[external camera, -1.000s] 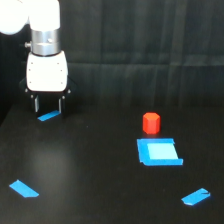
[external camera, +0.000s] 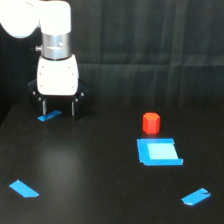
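At the back left, my gripper (external camera: 60, 106) hangs over the dark table, fingers down. Its two fingertips are spread wide apart with nothing visible between them, so it stands open. A red block (external camera: 151, 123) stands alone at the back right, well away from the gripper. Just in front of the block lies a pale square (external camera: 161, 151) with a blue tape border (external camera: 176, 162); the block appears to be at or just beyond its far edge.
Blue tape strips lie on the table: one below the gripper (external camera: 49, 116), one at front left (external camera: 24, 189) and one at front right (external camera: 196, 197). The middle of the black table (external camera: 95, 170) is bare. A dark curtain (external camera: 130, 50) closes off the back.
My gripper has shifted a little to the right and slightly lower in the view, its fingers still apart. The red block and the taped square have not moved.
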